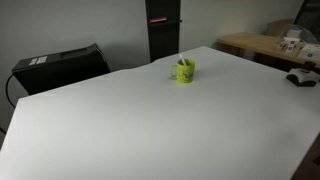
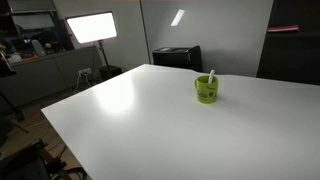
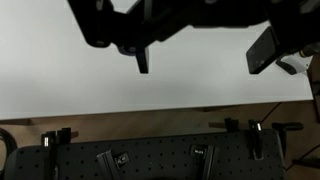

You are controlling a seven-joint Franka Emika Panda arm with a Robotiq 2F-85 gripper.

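A yellow-green mug (image 1: 185, 72) stands upright toward the far edge of the white table (image 1: 130, 120). From its mouth sticks a pale, thin object (image 1: 181, 58), perhaps a spoon or marker. The same mug (image 2: 207, 91) appears right of centre in exterior view 2, with its handle to the left. In the wrist view my gripper is open over the table's edge, its dark fingers wide apart and only bare tabletop between them. Far from the mug, it shows as a dark shape (image 1: 301, 77) at the right of exterior view 1.
A black case (image 1: 62, 70) sits beyond the table's far left in exterior view 1. A lit panel lamp (image 2: 91, 27) stands behind. Below the table edge runs a black perforated plate (image 3: 150, 158) with clamps. Most of the tabletop is clear.
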